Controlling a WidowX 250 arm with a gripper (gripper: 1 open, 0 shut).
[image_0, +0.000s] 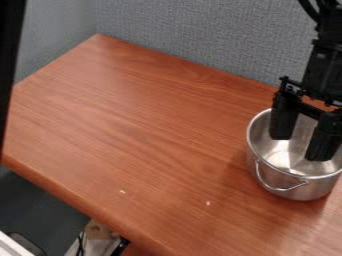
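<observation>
A steel pot (281, 175) with a wire handle stands on the right side of the wooden table. My black gripper (302, 132) is over the pot, its two fingers open and reaching down to about the rim, with nothing visible between them. The inside of the pot is partly hidden by the fingers, and no red thing shows in it.
The wooden table (134, 130) is clear across its left and middle. A grey fabric partition (201, 35) runs along the back. A dark gap with some clutter lies below the table's front left edge.
</observation>
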